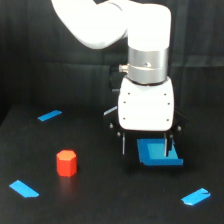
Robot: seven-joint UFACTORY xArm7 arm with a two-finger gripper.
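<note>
An orange-red block point(66, 163) with a six-sided top stands upright on the dark surface at the left. My gripper point(146, 146) hangs in the right half of the view, well to the right of the block. Its two thin fingers are wide apart, and nothing shows between them except part of a blue square tray point(170, 161) lower down. The right finger hides a little of the tray's right part; the bare tray floor that shows looks empty.
Strips of blue tape lie flat on the surface: one at the back left point(49, 115), one at the front left point(23, 188) and one at the front right point(196, 197). Free room surrounds the block, and a dark curtain point(60, 50) hangs behind.
</note>
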